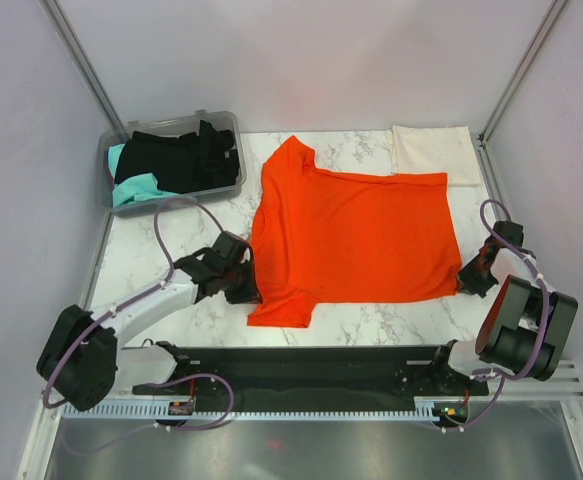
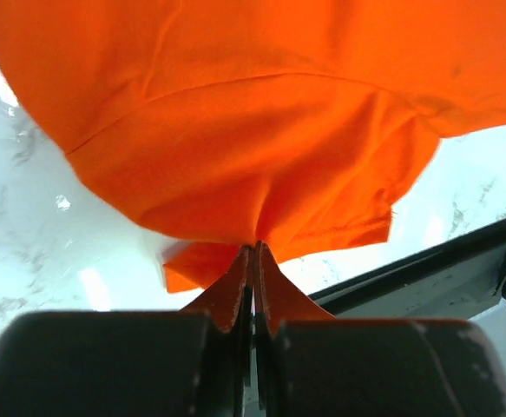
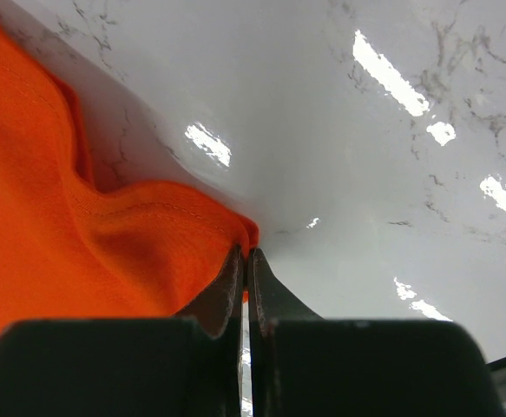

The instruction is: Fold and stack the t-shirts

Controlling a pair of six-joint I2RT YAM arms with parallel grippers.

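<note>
An orange t-shirt (image 1: 361, 240) lies spread on the marble table, its left part folded and bunched, with a flap at the near left. My left gripper (image 1: 256, 298) is shut on that near-left fold; in the left wrist view its fingertips (image 2: 254, 252) meet on the fabric, with the orange cloth pinched between them. My right gripper (image 1: 461, 285) is at the shirt's near-right corner; in the right wrist view it is shut on the orange cloth (image 3: 148, 226).
A grey bin (image 1: 233, 175) at the back left holds black and teal cloths (image 1: 171, 160). A folded cream cloth (image 1: 433, 150) lies at the back right. Bare table (image 1: 146, 250) shows at the left and along the front.
</note>
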